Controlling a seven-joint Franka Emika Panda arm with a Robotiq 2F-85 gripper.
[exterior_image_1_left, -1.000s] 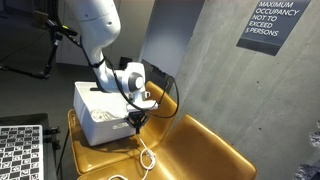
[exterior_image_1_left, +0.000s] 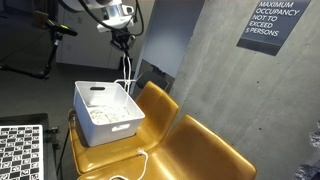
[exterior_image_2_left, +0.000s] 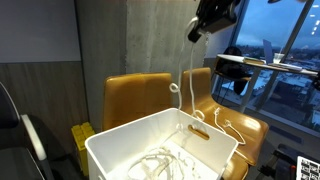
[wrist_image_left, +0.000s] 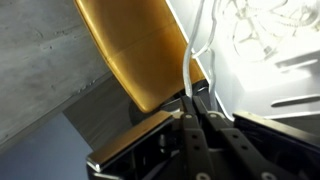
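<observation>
My gripper (exterior_image_1_left: 126, 50) is raised above the white box, shut on a white rope (exterior_image_1_left: 127, 72). In the second exterior view, the rope (exterior_image_2_left: 181, 80) hangs down from the gripper (exterior_image_2_left: 196, 33) in two strands beside the box's wall. The wrist view shows the rope (wrist_image_left: 188, 55) running up between the fingertips. More rope lies coiled inside the white box (exterior_image_1_left: 111, 132), which stands on an orange-brown chair seat. A loose length of rope (exterior_image_1_left: 144, 158) trails over the seat to the right of the box.
Orange-brown chairs (exterior_image_1_left: 205, 155) stand in a row beside the grey wall. A checkered board (exterior_image_1_left: 20, 155) is at the lower left. Yellow blocks (exterior_image_2_left: 82, 140) are behind the box in the second exterior view. Open air surrounds the raised gripper.
My gripper has risen from low beside the box's right side to well above it, lifting the rope. Less rope now lies on the seat.
</observation>
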